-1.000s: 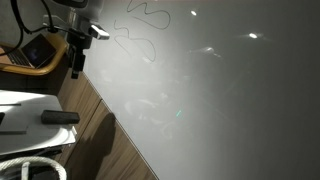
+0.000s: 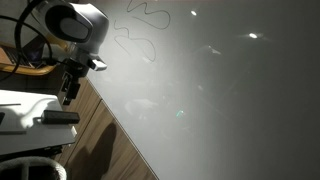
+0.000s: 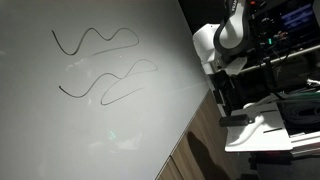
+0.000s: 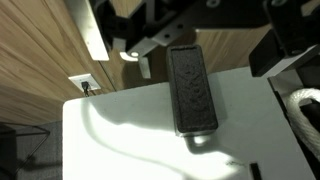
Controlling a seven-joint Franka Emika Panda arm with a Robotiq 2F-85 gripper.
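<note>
A dark, oblong eraser-like block (image 4: pixel 193 95) lies on the white table (image 4: pixel 110 145), partly jutting past its edge in the wrist view. The same block (image 2: pixel 60 117) shows at the lower left in exterior view 1, and at the right in exterior view 2 as a dark block (image 3: pixel 235 120). Just above it hangs my gripper (image 2: pixel 71 91), open and pointing down, with empty space separating the two. Wavy dark lines (image 3: pixel 105 38) are drawn on the large whiteboard (image 3: pixel 80 135).
A pale coiled hose or cable (image 2: pixel 35 162) runs beside the table. A narrow dark slot is cut into the tabletop. Wooden panelling (image 2: pixel 105 145) lies between table and whiteboard. In the wrist view a wall socket (image 4: pixel 85 84) with a plug sits near the table's edge.
My gripper has come down and slightly left in exterior view 1, closer to the dark block. The block and the lines on the whiteboard have stayed put.
</note>
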